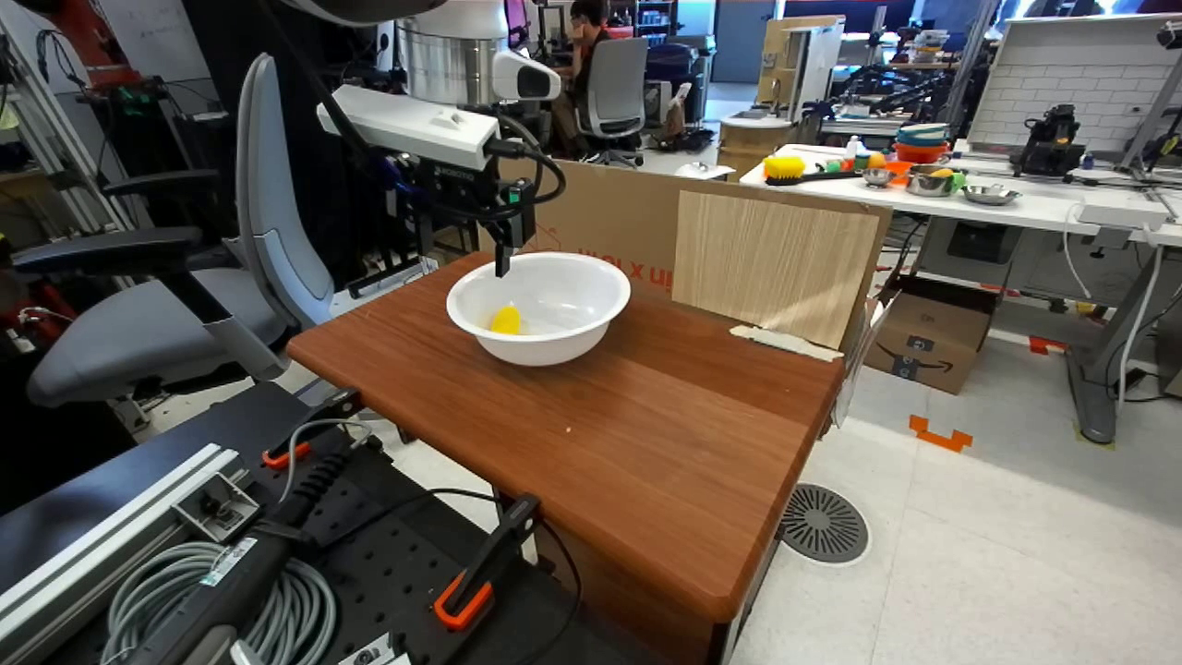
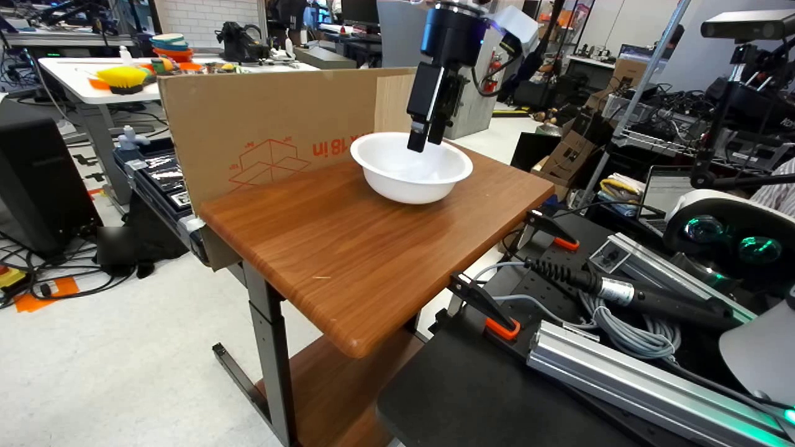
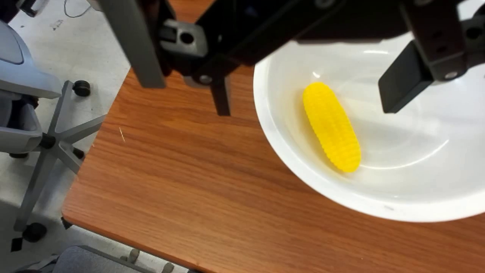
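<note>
A yellow corn cob [image 3: 332, 127] lies inside a white bowl [image 3: 282, 150], against the side of its wall in the wrist view. Exterior view 1 also shows the corn [image 1: 505, 320] low in the bowl [image 1: 576, 321]; in exterior view 2 the wall of the bowl [image 2: 411, 190] hides it. My gripper is open and empty, its two fingers wide apart. One finger reaches over the bowl and the other hangs outside the rim, over the wood. From exterior view 2, the gripper [image 2: 425, 141] appears above the bowl's back part.
The bowl stands on a brown wooden table [image 1: 621, 443], whose front part is bare. Cardboard [image 2: 268, 134] borders one side of the table. Clamps [image 1: 488, 565] grip the edge beside the black bench, and a grey chair [image 1: 277, 222] stands close by.
</note>
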